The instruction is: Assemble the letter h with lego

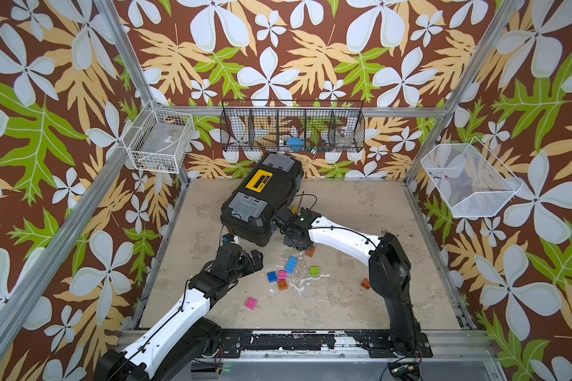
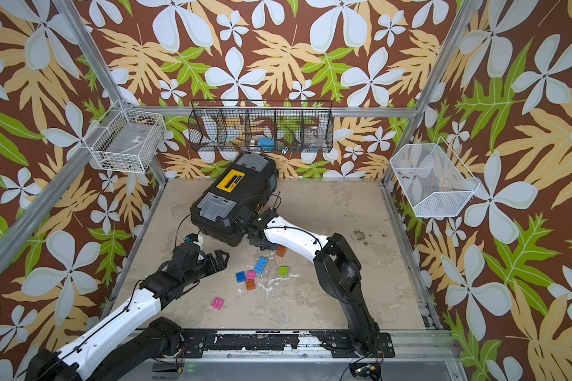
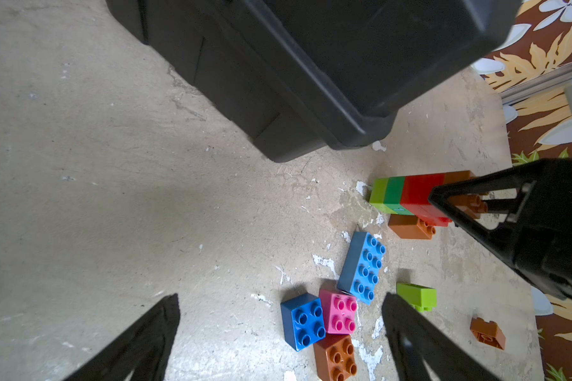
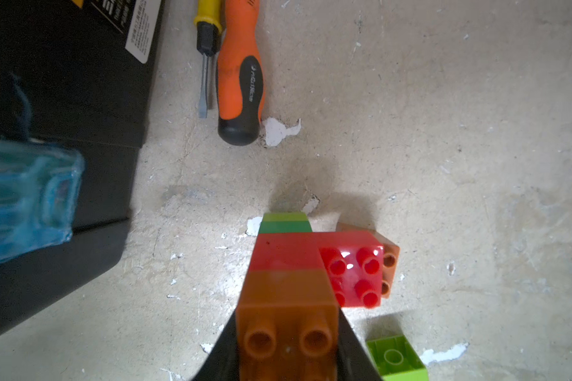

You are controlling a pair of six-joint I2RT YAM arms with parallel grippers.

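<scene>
A brick stack (image 3: pixel 419 193) stands on the table beside the toolbox, light green and dark green below, then a long red brick (image 4: pixel 356 260) jutting sideways, with a brown brick (image 4: pixel 286 295) topmost. My right gripper is shut on that brown brick. Close under the red brick's overhang lies a loose brown brick (image 3: pixel 411 227). My left gripper is open and empty, above the table to the left. Ahead of it are a light blue long brick (image 3: pixel 362 265), a dark blue brick (image 3: pixel 303 320), a pink brick (image 3: pixel 338 311) and an orange brick (image 3: pixel 335 357).
A black toolbox (image 1: pixel 238 212) occupies the back left. Two screwdrivers (image 4: pixel 241 95) lie behind the stack. A lime brick (image 1: pixel 314 271), another brown brick (image 1: pixel 365 283) and a second pink brick (image 1: pixel 251 303) lie loose. The table's right side is mostly clear.
</scene>
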